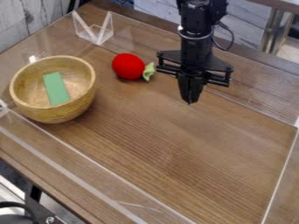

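Note:
My black gripper (193, 74) is at the upper middle, over bare wooden table (187, 157); whether anything is between its fingers I cannot tell. To its left lie a red round object (128, 65) and a small green piece (149, 70) beside it. A wooden bowl (76, 92) at the left holds a green block (56, 89).
A small white wire-like object (93, 26) stands at the back left. The front and right of the table are clear. A dark cable or arm part shows at the bottom left corner.

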